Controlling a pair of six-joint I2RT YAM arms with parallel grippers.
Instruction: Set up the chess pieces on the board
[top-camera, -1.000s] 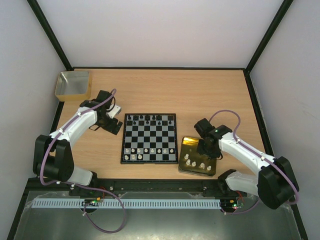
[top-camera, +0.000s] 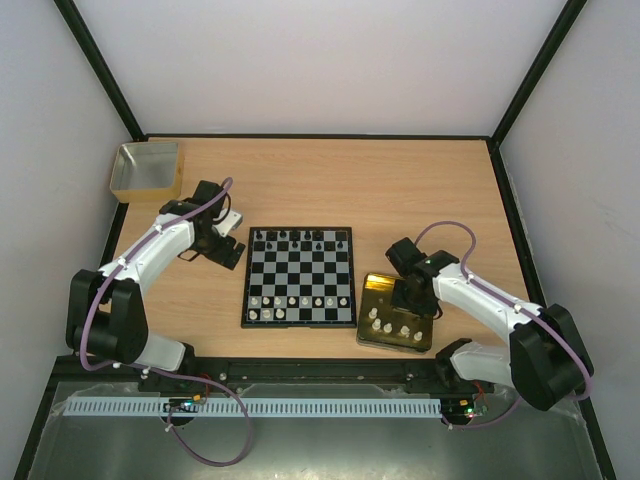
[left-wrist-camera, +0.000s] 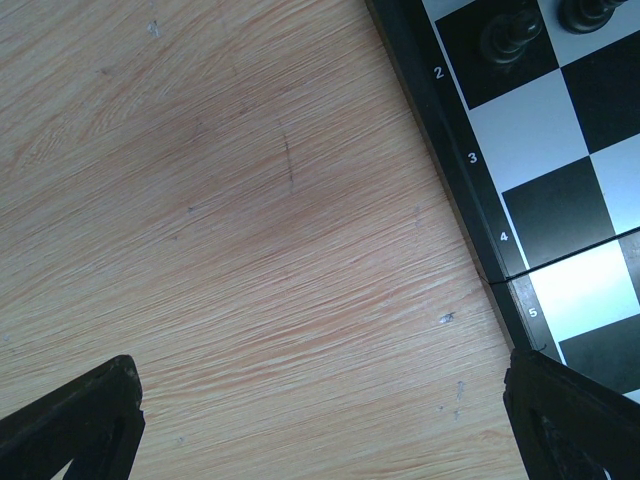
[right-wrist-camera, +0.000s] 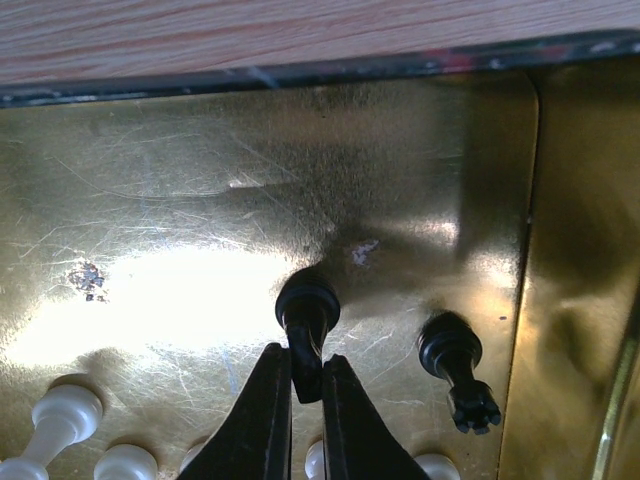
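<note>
In the right wrist view my right gripper is shut on a black knight, whose round base shows beyond the fingertips inside the tray. A black rook stands just to its right, apart from the fingers. Several white pieces are along the near part of the gold tray. The chessboard at the table's middle carries white pieces on its near rows and black pieces at the far side. My left gripper stays open over bare wood beside the board, with nothing between its fingers.
An empty silver tray sits at the far left corner. The gold tray's raised rim lies close beyond the right gripper. Bare tabletop stretches behind the board and to the far right.
The right gripper has lowered into the tray. The left arm is still.
</note>
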